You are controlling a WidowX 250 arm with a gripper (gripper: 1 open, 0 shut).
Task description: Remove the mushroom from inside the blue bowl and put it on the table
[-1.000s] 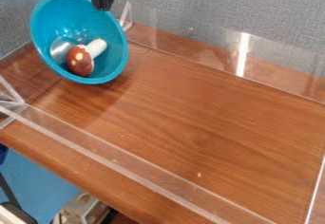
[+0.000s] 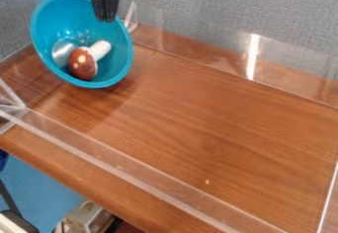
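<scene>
The blue bowl (image 2: 117,69) is at the far left of the table, tilted so that its opening faces the camera. Inside it lies the toy mushroom, with a reddish-brown, white-spotted cap (image 2: 83,67) and a pale stem (image 2: 99,49) pointing up and right. My dark gripper (image 2: 106,19) points down at the bowl's upper part, above the mushroom and apart from it. The fingers are small and dark here, so the gap between them cannot be made out.
A shiny silvery-white object (image 2: 62,51) sits in the bowl left of the mushroom. Bare wooden table (image 2: 211,128) stretches widely to the right. Low transparent walls (image 2: 119,163) edge the table, and a grey panel (image 2: 251,15) rises behind.
My gripper has come down in the picture, closer to the bowl's interior. The bowl and the mushroom have stayed where they were.
</scene>
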